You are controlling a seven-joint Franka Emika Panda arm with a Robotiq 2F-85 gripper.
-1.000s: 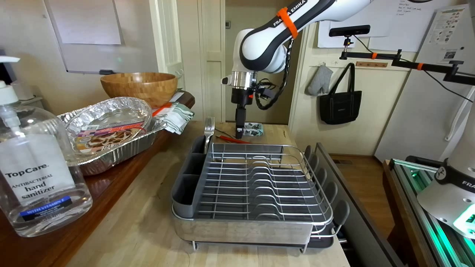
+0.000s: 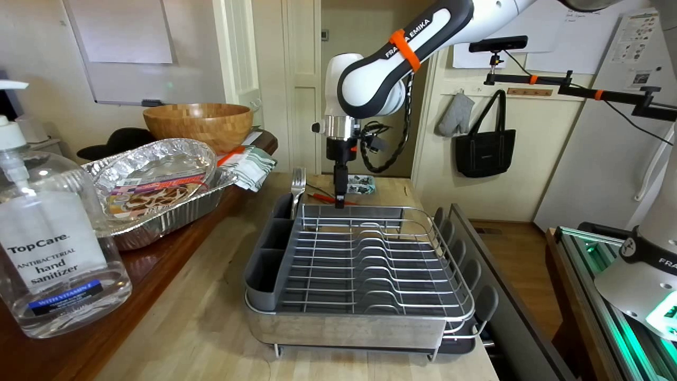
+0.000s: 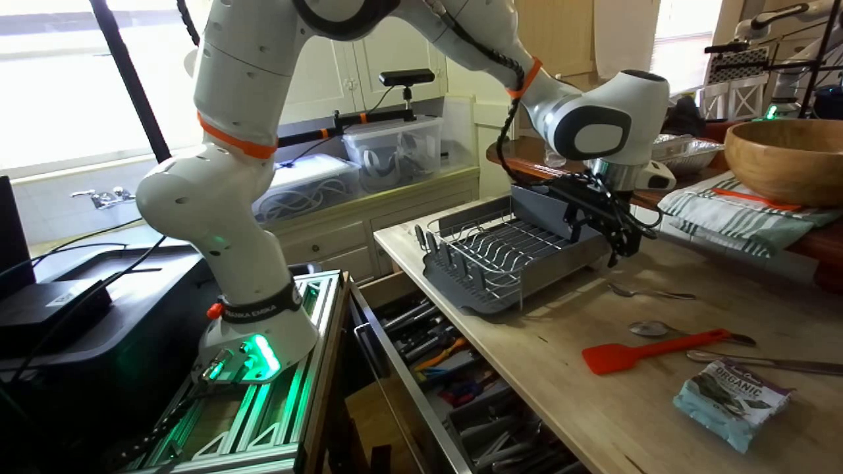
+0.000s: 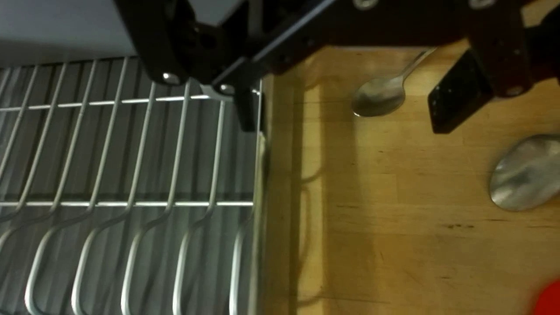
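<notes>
Above the far edge of the grey dish rack (image 2: 381, 254), my gripper (image 2: 340, 204) points down. In the wrist view its fingers are wide apart with nothing between them: the left fingertip (image 4: 247, 113) overlaps the rack's edge, while the right fingertip (image 4: 451, 105) is over the bare wooden table. A small spoon (image 4: 379, 97) lies on the table, seen between the fingers, below them. Farther right is a larger spoon (image 4: 527, 173), partly cut off by the frame. A fork (image 2: 298, 184) stands upright in the rack's cutlery holder (image 2: 265, 273), whose nearer compartments look empty.
On the table past the rack lie a red spatula (image 3: 624, 357), a knife (image 3: 762, 362) and a snack packet (image 3: 731, 403). An open drawer (image 3: 474, 395) full of utensils runs along the table's side. A wooden bowl (image 2: 200, 124) and foil trays (image 2: 158, 184) occupy the side counter.
My gripper has come lower and toward the rack, and its fingertips now appear right at the rack's far edge. The rack, fork and other objects have stayed put.
</notes>
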